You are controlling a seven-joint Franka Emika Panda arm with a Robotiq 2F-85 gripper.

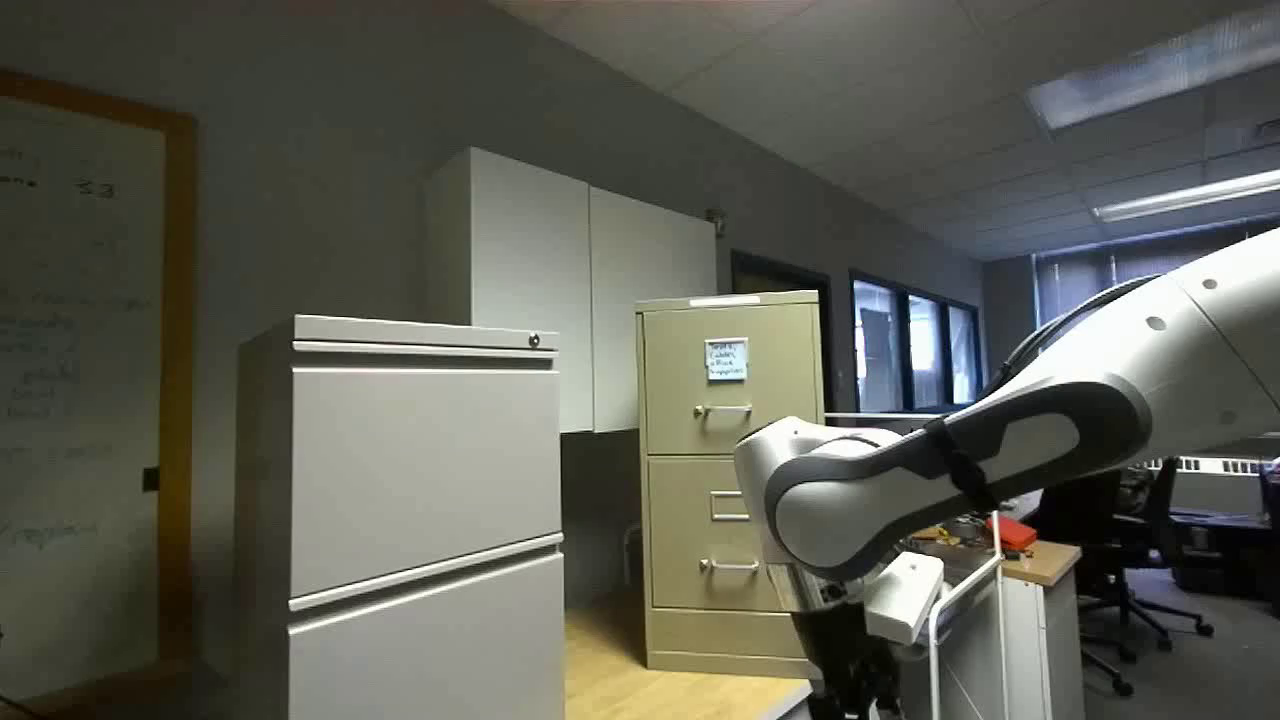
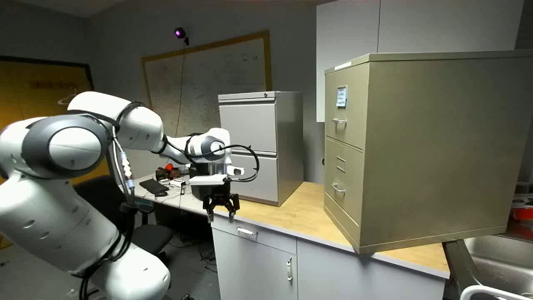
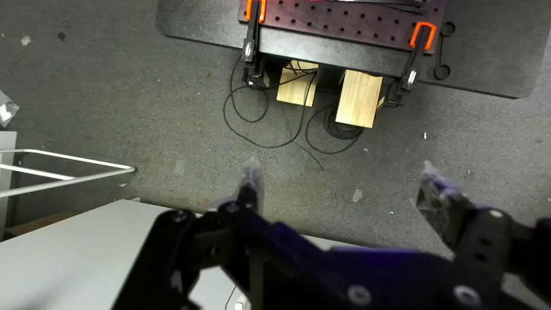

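Note:
My gripper points down with its two fingers wide apart and only carpeted floor showing between them. In the second exterior view the same open gripper (image 2: 221, 219) hangs in front of the counter's drawer and door, near the counter edge. The drawer handle (image 2: 247, 231) is to its right and slightly lower. A vertical door handle (image 2: 289, 269) sits farther right and down. In the first exterior view the gripper's lower end is cut off by the frame, so its fingertips are hidden there.
A grey filing cabinet (image 2: 248, 124) and a tan one (image 2: 344, 172) stand on the wooden counter (image 2: 305, 206). Below the wrist camera lie a black table (image 3: 206, 26) with clamps, loose cables (image 3: 268, 144) and a white wire rack (image 3: 67, 178). Carpet between them is open.

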